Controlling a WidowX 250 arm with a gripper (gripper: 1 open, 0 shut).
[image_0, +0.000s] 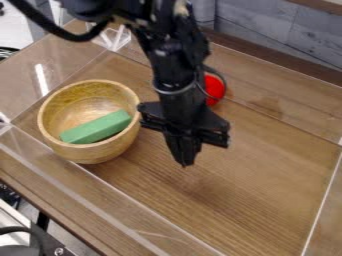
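Note:
My gripper (183, 151) is shut with nothing showing between its fingers, low over bare table to the right of a wooden bowl (64, 98). A green elongated object (96, 127) lies in the bowl. A red round object (214, 89) shows behind the arm, partly hidden by it.
Bare wooden table (247, 190) fills the right and front, with free room there. Wooden boards form a wall (281, 22) at the back right. A black cable (20, 232) is at the lower left corner.

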